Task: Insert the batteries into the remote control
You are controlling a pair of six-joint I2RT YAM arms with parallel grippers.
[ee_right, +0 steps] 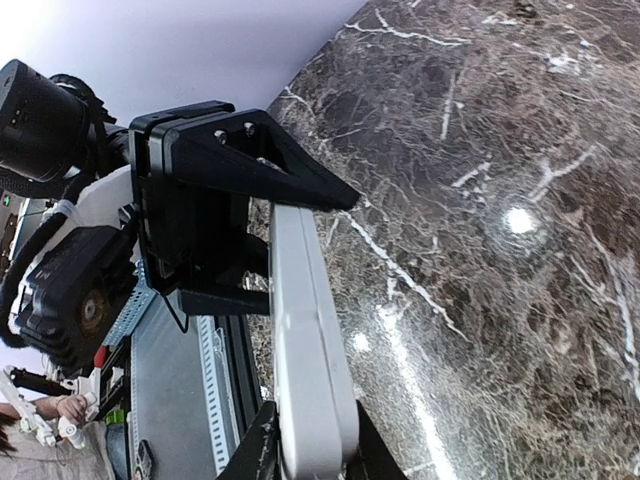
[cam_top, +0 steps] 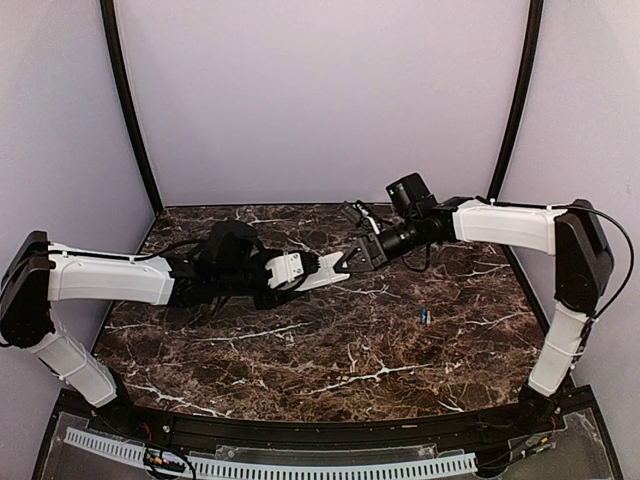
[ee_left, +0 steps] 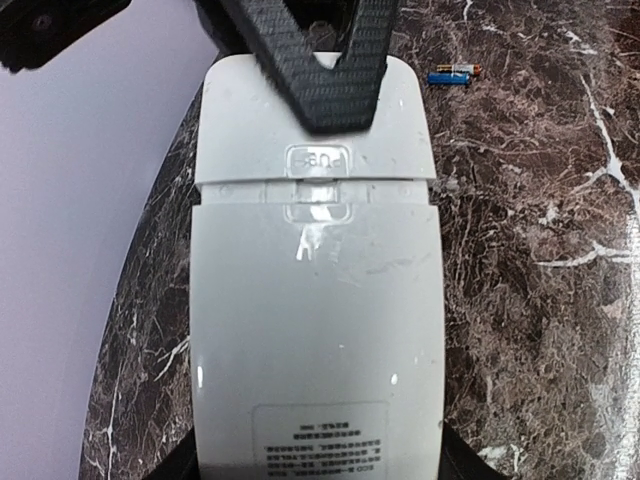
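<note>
A white remote control (ee_left: 316, 300) is held in the air between both grippers, its back facing up. In the left wrist view its battery cover (ee_left: 230, 130) shows a narrow gap from the body. My left gripper (cam_top: 305, 268) is shut on the lower end of the remote. My right gripper (cam_top: 348, 260) is shut on the cover's end; its dark finger (ee_left: 325, 105) lies over it. Two batteries, one blue (ee_left: 447, 78) and one orange and silver (ee_left: 458, 68), lie side by side on the table to the right.
The dark marble table (cam_top: 380, 360) is otherwise clear. Pale walls stand at the sides and back, and a metal rail (cam_top: 270, 466) runs along the front.
</note>
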